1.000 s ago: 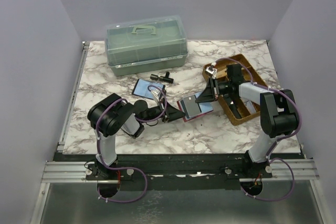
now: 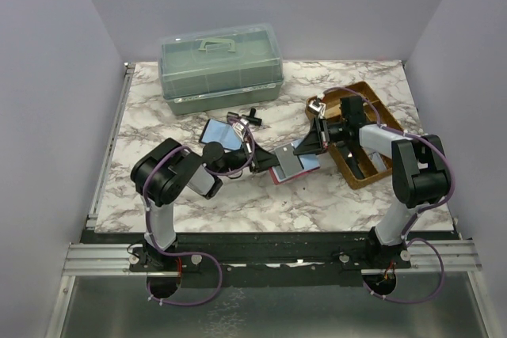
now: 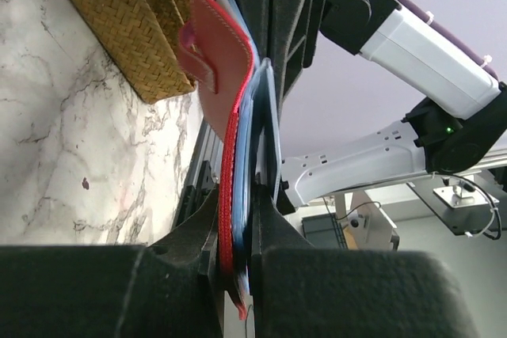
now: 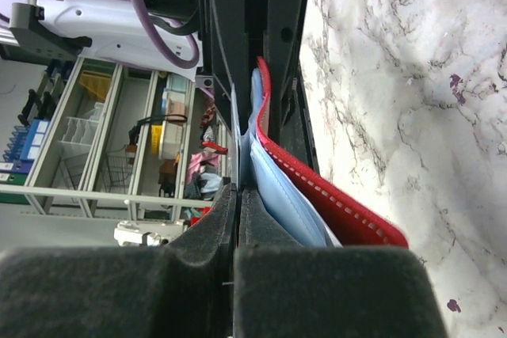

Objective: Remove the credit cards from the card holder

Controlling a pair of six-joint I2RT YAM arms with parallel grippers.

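The card holder [image 2: 287, 162], red outside with pale blue and grey layers, is held upright-edged between both grippers over the table. In the left wrist view its red cover [image 3: 222, 53] faces the camera, and my left gripper is shut on its near end. My right gripper is shut at the opposite end, at a thin grey-blue layer beside the blue inner sleeve [image 4: 289, 195]; the red edge lies outside to the right of it. Whether that thin layer is a card is unclear.
A woven basket [image 2: 364, 180] with items inside stands at the right. A green clear-lidded box [image 2: 220, 93] is at the back, with a dark cylindrical object [image 2: 243, 119] and a blue flat item [image 2: 215, 134] before it. The front table is clear.
My left gripper has moved slightly right and up onto the card holder's left end since the earlier top views. The right arm is nearly unchanged.
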